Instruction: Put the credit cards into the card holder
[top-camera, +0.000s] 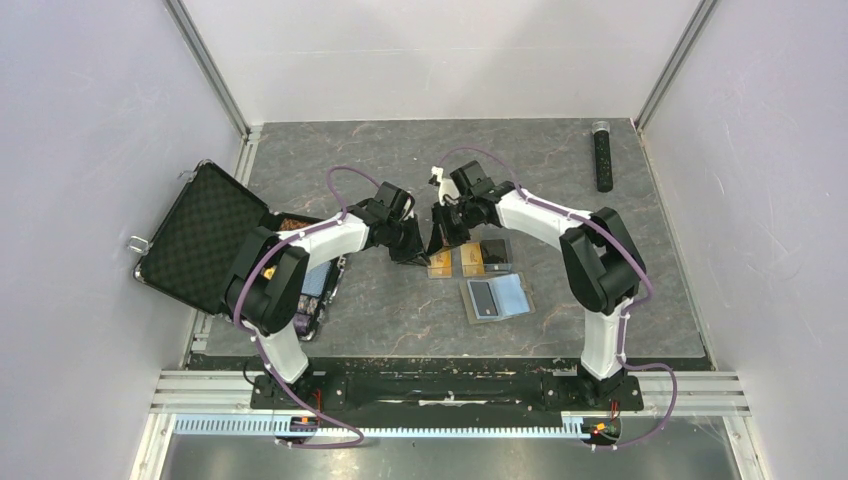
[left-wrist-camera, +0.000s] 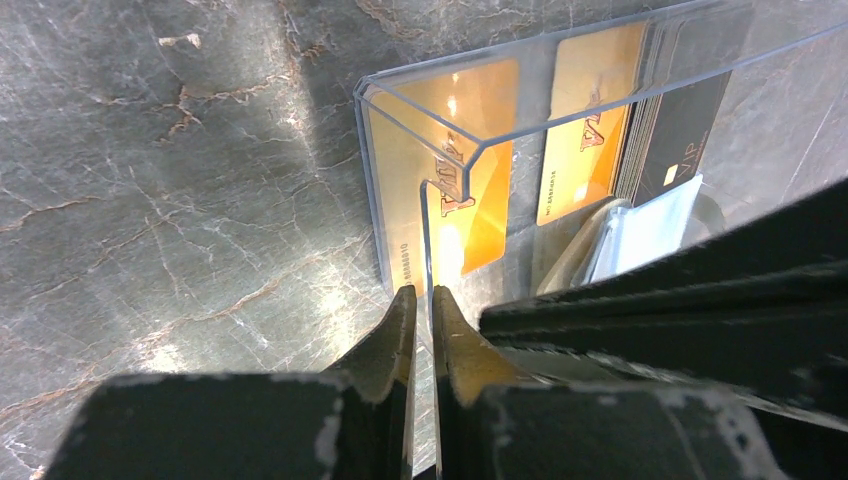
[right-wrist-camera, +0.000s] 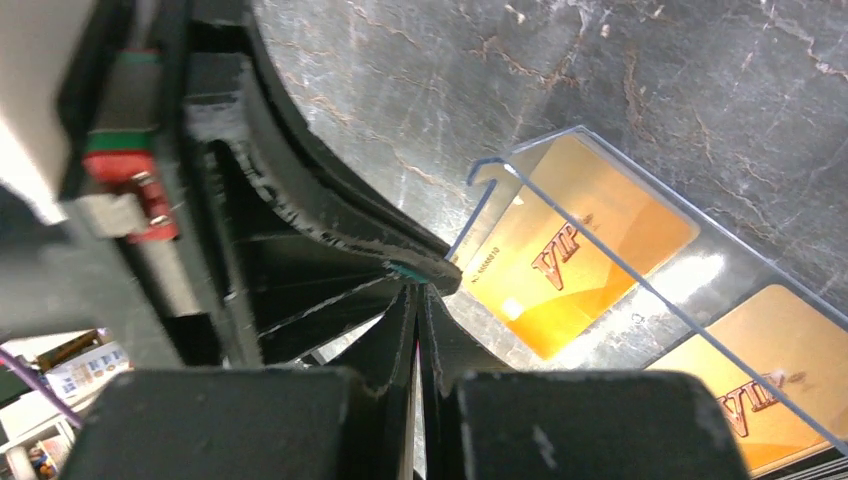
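The clear card holder (left-wrist-camera: 600, 120) lies on the marble surface at the centre, with gold VIP cards (right-wrist-camera: 570, 240) in separate slots and dark cards (left-wrist-camera: 675, 140) at one end. My left gripper is shut on the holder's clear edge at its notched end. My right gripper is shut, nothing visible between its fingers, just beside that same end of the holder, close to the left gripper.
An open black case (top-camera: 200, 230) stands at the left. An open blue-lined object (top-camera: 508, 295) lies in front of the holder. A black microphone (top-camera: 603, 160) lies at the back right. The back of the surface is clear except for the microphone.
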